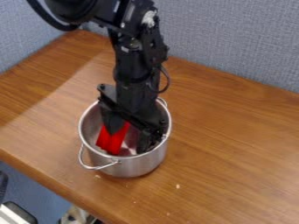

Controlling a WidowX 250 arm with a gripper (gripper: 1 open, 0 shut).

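Note:
A steel pot (126,164) with wire handles stands near the front edge of the wooden table. Inside it on the left lies a red object (110,138). The black gripper (128,131) reaches down into the pot from above, open, right beside and over the red object. Its fingertips are mostly hidden among dark parts and the pot's inside.
The wooden table (233,166) is clear to the right and at the back left. Grey padded walls stand behind it. The table's front edge is at the lower left, with some equipment below it.

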